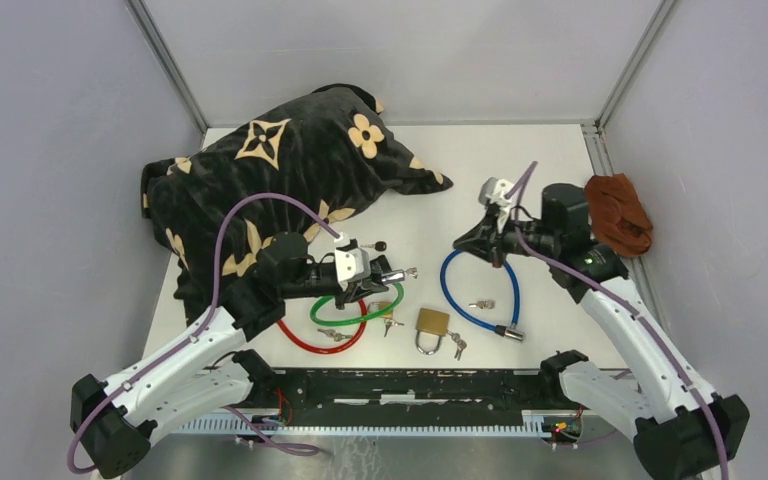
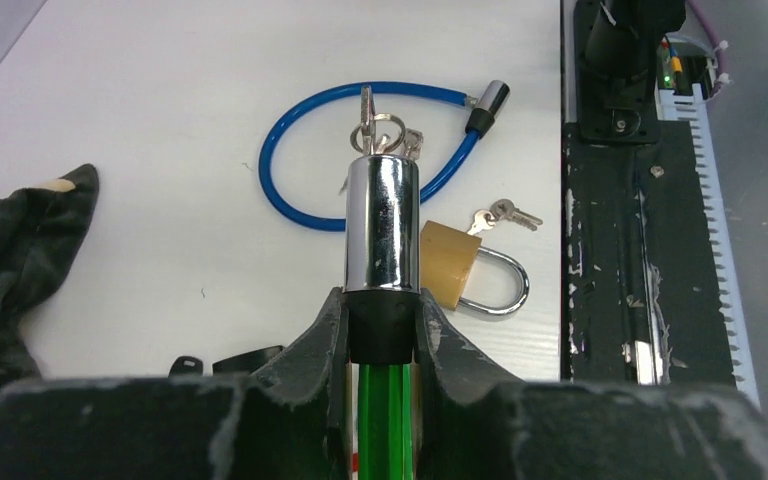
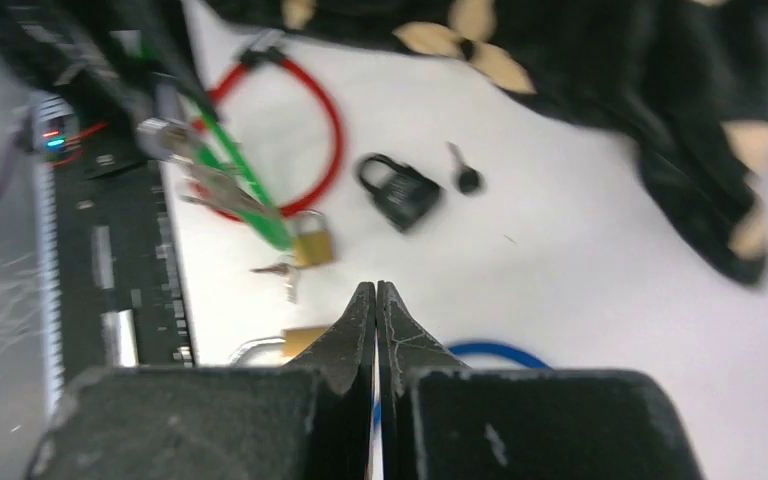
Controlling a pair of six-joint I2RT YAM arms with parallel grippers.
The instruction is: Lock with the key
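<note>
My left gripper is shut on the black collar of the green cable lock (image 2: 382,225), whose chrome barrel points away from the fingers. A key (image 2: 367,118) with a ring and a second key stands in the barrel's far end. In the top view that chrome end (image 1: 393,277) and the keys (image 1: 411,272) sit right of the left gripper, over the table. My right gripper is shut, its fingertips together and nothing between them. It hangs up and to the right of the keys in the top view, well apart from them. The right wrist view is blurred.
On the table lie a blue cable lock (image 1: 516,292), a brass padlock (image 1: 432,322) with keys, a red cable (image 1: 305,344), a black padlock (image 3: 403,197) and a loose key (image 3: 468,180). A dark blanket (image 1: 290,170) covers the back left. A brown bag lies at the back right.
</note>
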